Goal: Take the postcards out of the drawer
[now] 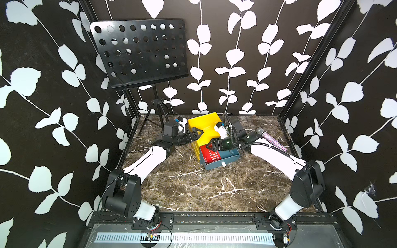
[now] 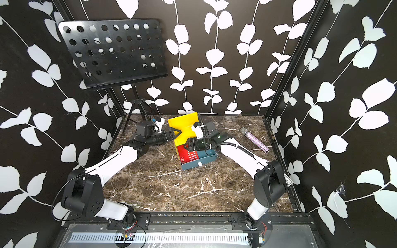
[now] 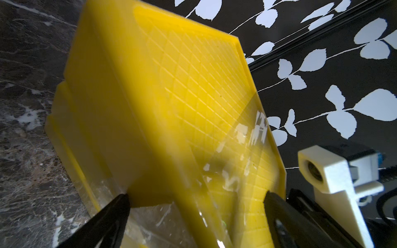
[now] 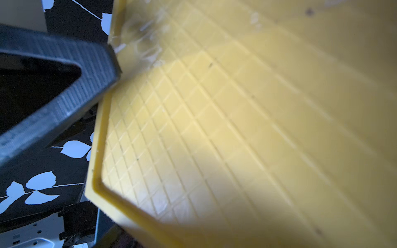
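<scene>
A yellow box (image 1: pixel 202 120) stands at the table's middle, its teal drawer (image 1: pixel 213 166) pulled out toward the front. In the drawer lies a red card (image 1: pixel 209 155) with white print, partly covered by my right gripper (image 1: pixel 210 144). That gripper is open above the drawer; its wrist view shows one finger (image 4: pixel 89 62) against the yellow panel (image 4: pixel 231 136). My left gripper (image 1: pixel 200 133) is open at the box's left side. In the left wrist view its two fingers (image 3: pixel 109 219) stand on either side of the box's edge (image 3: pixel 165 136). Whether they touch it cannot be told.
A pink glittery microphone (image 1: pixel 273 139) lies at the table's right, behind the right arm. A black music stand (image 1: pixel 140 53) rises at the back left. The marble table (image 1: pixel 198 190) is clear in front of the drawer.
</scene>
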